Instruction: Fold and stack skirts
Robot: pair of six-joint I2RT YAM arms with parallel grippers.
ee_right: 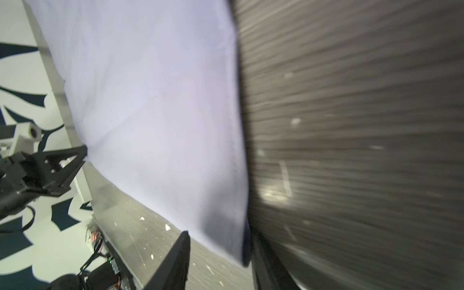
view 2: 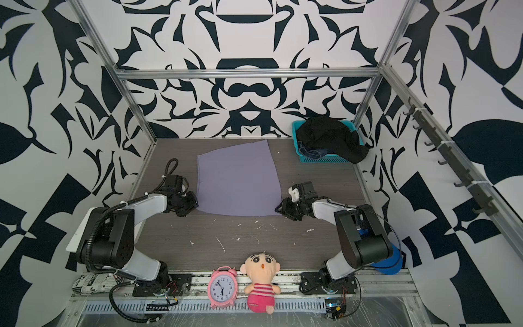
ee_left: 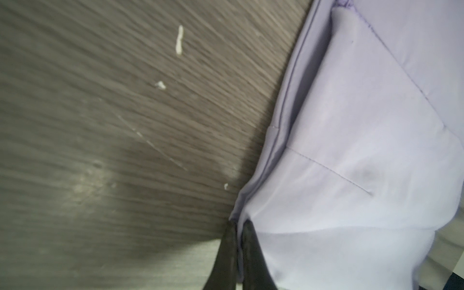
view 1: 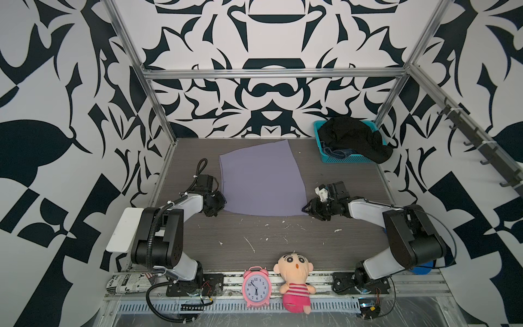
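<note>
A pale lavender skirt (view 1: 261, 179) lies flat on the dark wood table (view 1: 267, 242). My left gripper is shut on the skirt's layered left edge at its near corner, as the left wrist view shows. My right gripper stands open at the skirt's near right corner, with the fabric edge lying between its fingertips, low at the table surface.
A teal basket (view 1: 348, 158) with dark clothing (view 1: 354, 136) sits at the back right. A pink clock (view 1: 256, 286) and a doll (view 1: 294, 288) are on the front rail. The table's front strip is clear apart from small white scraps.
</note>
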